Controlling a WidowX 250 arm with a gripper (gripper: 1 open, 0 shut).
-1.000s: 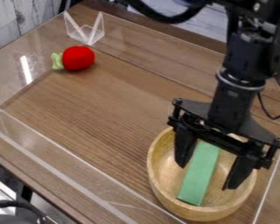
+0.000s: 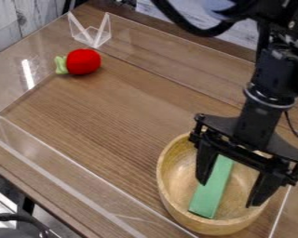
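Observation:
My black gripper (image 2: 234,160) hangs over a tan bowl (image 2: 179,177) at the lower right, its two fingers reaching down into it, apart on either side of a green block (image 2: 209,192). The block lies in the bowl, its upper end partly hidden by the gripper. Whether the fingers touch it I cannot tell.
A red tomato (image 2: 83,61) with a green piece beside it lies at the upper left, near a clear plastic stand (image 2: 87,30). The middle and left of the wooden table (image 2: 83,130) are clear.
The gripper has shifted slightly, and the gap between its fingers looks a little different. The bowl, block and tomato stay in place.

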